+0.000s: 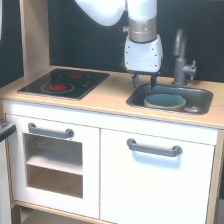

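Observation:
A toy kitchen stands in view, with a dark sink (200, 101) set in its wooden counter. A round greenish-grey dish (165, 101) lies in the sink. My white gripper (143, 80) points down over the sink's back left edge, behind and left of the dish. Its dark fingers stand apart and nothing shows between them. Against the light counter and the sink's back rim the fingertips show fairly clearly.
The grey tap (180, 60) rises behind the sink, to the right of my gripper. On the left is a black cooktop (65, 83), with bare counter (108, 95) between it and the sink. Below are an open-fronted cabinet door (54, 160) and a white door (155, 180).

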